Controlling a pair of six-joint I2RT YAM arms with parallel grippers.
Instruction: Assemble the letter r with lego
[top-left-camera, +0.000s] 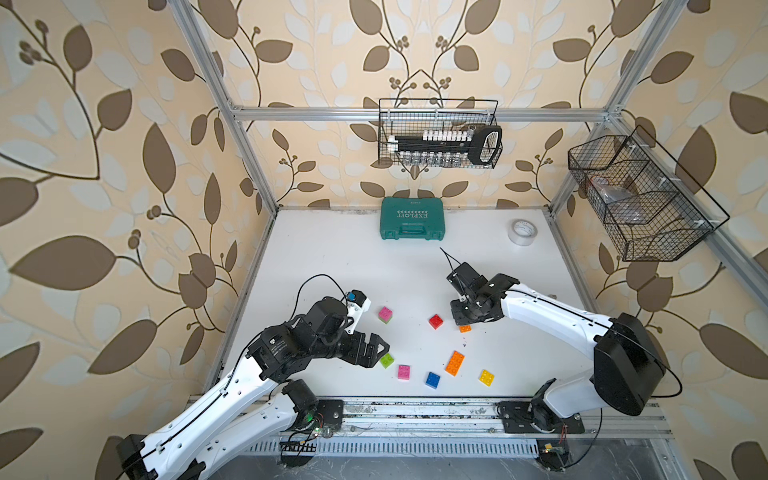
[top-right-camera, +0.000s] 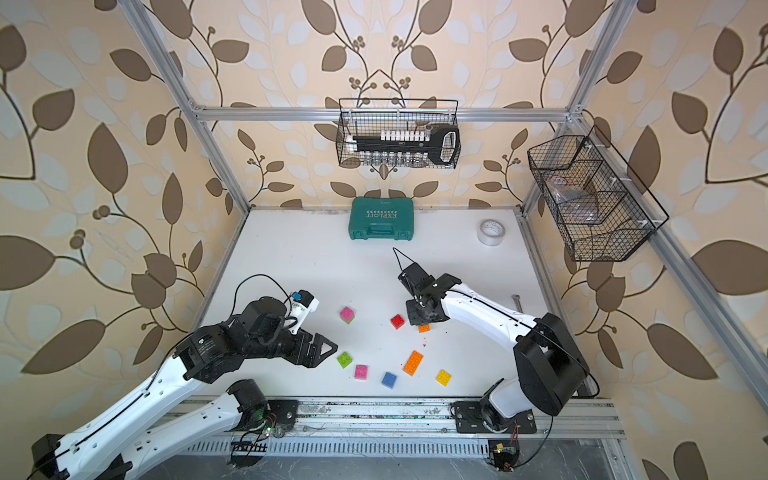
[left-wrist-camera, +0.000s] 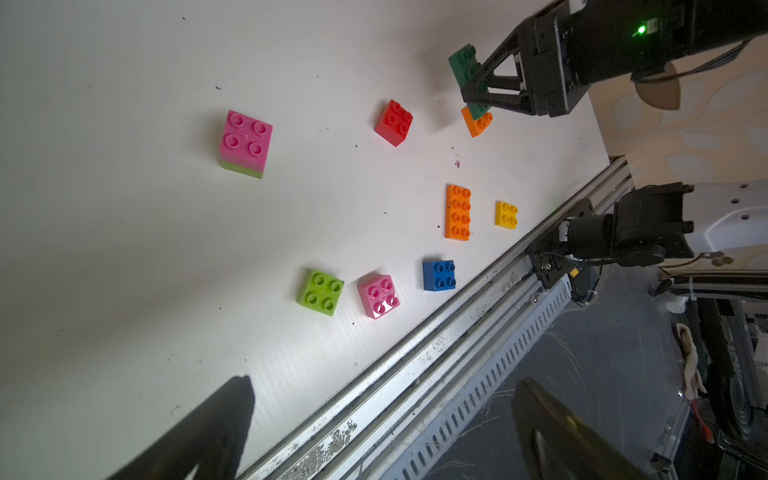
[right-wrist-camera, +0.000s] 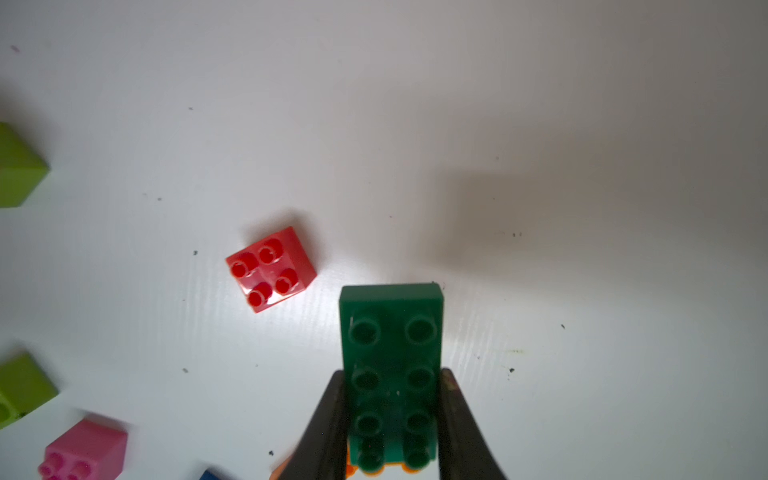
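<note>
Lifted off the table, a dark green long brick (right-wrist-camera: 392, 344) is pinched in my right gripper, with a finger on either side. An orange brick (left-wrist-camera: 477, 121) sits against its near end and shows under it; the joint itself is hard to see. My left gripper is open and empty above the front left of the table. Pink on green, a stacked pair (left-wrist-camera: 245, 145) stands apart. Loose bricks lie around: red (right-wrist-camera: 272, 269), green (left-wrist-camera: 321, 292), pink (left-wrist-camera: 378, 296), blue (left-wrist-camera: 439, 275), long orange (left-wrist-camera: 457, 213) and yellow (left-wrist-camera: 506, 214).
A green case (top-left-camera: 412, 218) and a tape roll (top-left-camera: 522, 233) stand at the back of the white table. Wire baskets (top-left-camera: 440, 136) hang on the frame. Between the bricks and the case the table is bare. A metal rail (top-left-camera: 424, 407) runs along the front edge.
</note>
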